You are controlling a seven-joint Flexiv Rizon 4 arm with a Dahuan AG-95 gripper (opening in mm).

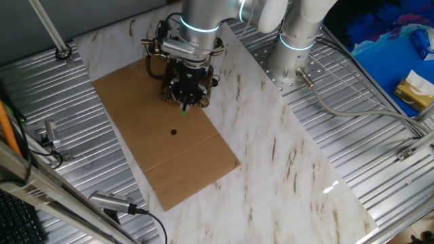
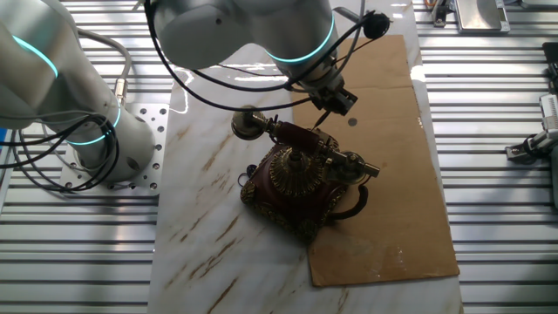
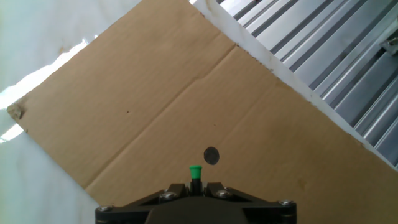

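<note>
An antique-style telephone [image 2: 296, 179], dark red and brass, has its handset [image 2: 301, 138] lying across the top. In exterior view 1 it is mostly hidden under my arm. My gripper hangs over the cardboard beside the phone, pointing down. Its black fingers meet in the middle of the wrist view, and a small green tip [image 3: 196, 171] sticks out where they join. Whether that tip belongs to the fingers cannot be made out. A flat, dark round spot [image 3: 211, 155] shows on the cardboard just beyond the tip, apart from it in this view.
Under everything lies a brown cardboard sheet [image 1: 163, 163] on a marble-patterned board [image 1: 271, 176]. Slatted metal [image 1: 74, 135] borders the board. A small camera [image 1: 112, 202] stands by its left edge. Much of the cardboard and the marble surface is bare.
</note>
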